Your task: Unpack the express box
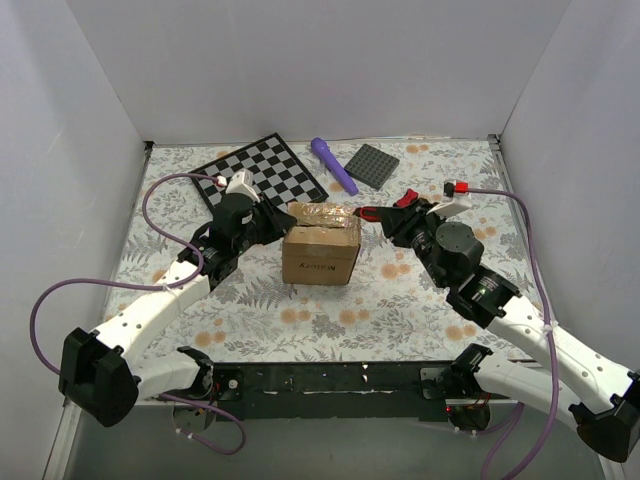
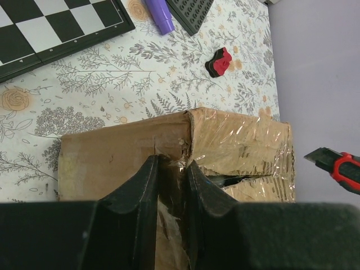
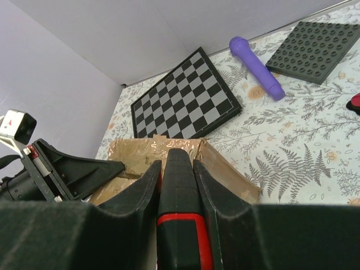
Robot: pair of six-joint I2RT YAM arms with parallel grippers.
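Note:
The taped cardboard box (image 1: 318,262) stands near the middle of the table. My left gripper is shut on the box's top edge, at its left side in the top view. A dark gap (image 2: 230,181) shows between the taped top flaps in the left wrist view. My right gripper holds a black-and-red utility knife (image 3: 183,225) between its fingers. In the left wrist view the knife's tip (image 2: 320,157) points toward the box, to its right and apart from it in that picture. What lies inside the box is hidden.
Behind the box lie a checkered board (image 1: 265,172), a purple microphone-like object (image 1: 333,166) and a dark grey studded plate (image 1: 371,166). A small red-and-black object (image 2: 219,62) rests on the patterned cloth. The table front is clear.

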